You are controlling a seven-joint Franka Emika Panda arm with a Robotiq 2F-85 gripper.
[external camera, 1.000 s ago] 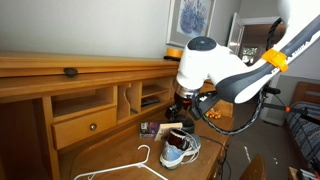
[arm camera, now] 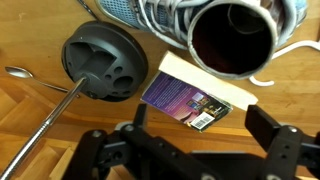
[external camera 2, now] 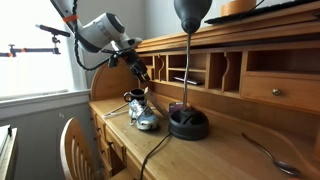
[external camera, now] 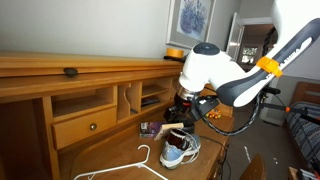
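Observation:
My gripper is open, its fingers (arm camera: 265, 128) wide apart with nothing between them. In the wrist view a thick book (arm camera: 187, 102) with a purple cover and pale page edges shows just beyond the fingers. A dark-mouthed mug (arm camera: 232, 40) is beside the book, and part of a grey-blue shoe (arm camera: 123, 10) with laces shows at the top. In exterior view 1 the gripper (external camera: 185, 106) hangs above the desk, over the area of the book (external camera: 150, 129) and the shoe (external camera: 174, 153).
The black lamp base (arm camera: 103, 58) with its upright pole stands beside the book. A spoon (external camera 2: 272, 156) lies farther along the desk. A white hanger (external camera: 112, 168) rests near the front in exterior view 1. Wooden cubbies and a drawer (external camera: 85, 127) line the back.
The arm and gripper have shifted slightly over the desk. The book, shoe and hanger look unmoved.

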